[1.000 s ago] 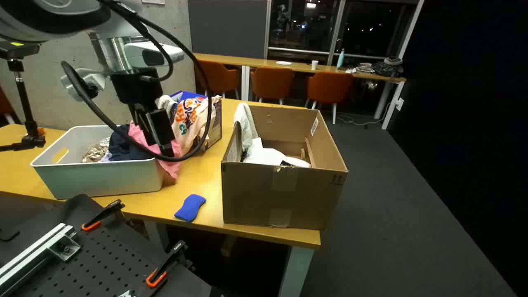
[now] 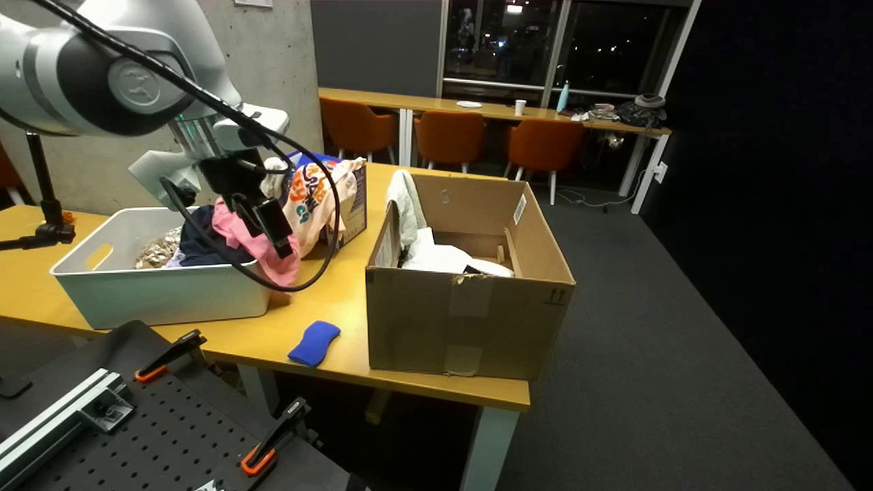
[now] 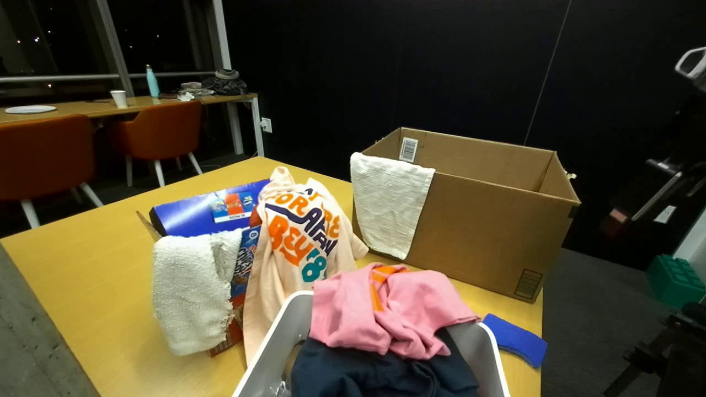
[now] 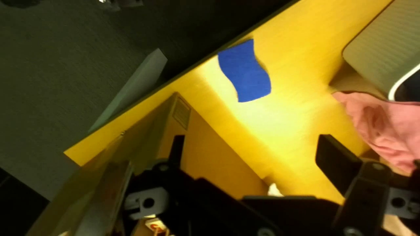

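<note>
My gripper (image 2: 276, 226) hangs, tilted, in the air in front of the table, short of the white bin (image 2: 176, 288). Its fingers stand wide apart in the wrist view, open with nothing between them (image 4: 252, 146). A pink cloth (image 3: 390, 310) drapes over the bin's edge, with dark navy cloth (image 3: 377, 371) beneath it inside. The blue sponge-like piece (image 4: 244, 72) lies on the bare table near its front edge, between the bin and the cardboard box (image 2: 458, 327). A white towel (image 3: 390, 202) hangs over the box's wall, and white material (image 2: 442, 258) lies inside.
Behind the bin, a cream printed cloth (image 3: 301, 228) and another white towel (image 3: 192, 291) drape over a blue carton (image 3: 192, 215). Clamps (image 2: 274, 442) sit on the black perforated board in front. Open tabletop (image 3: 86, 264) extends to the left in the second exterior view.
The arm has shifted, and the fingers still slant down to the right. The objects on the table have not visibly moved.
</note>
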